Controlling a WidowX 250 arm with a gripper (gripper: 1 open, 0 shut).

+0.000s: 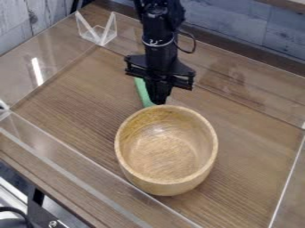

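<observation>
My black gripper (159, 82) hangs in the upper middle of the camera view, low over the table, just behind a large tan bowl (165, 160). A green elongated object (143, 93) lies beneath and left of the gripper, its near end by the bowl's rim and part of it hidden by the gripper. The fingertips are dark and small here; I cannot make out anything held between them.
The wooden table (66, 107) has free room to the left and right of the bowl. Clear plastic holders stand at the back left and left edge. Raised edges border the table.
</observation>
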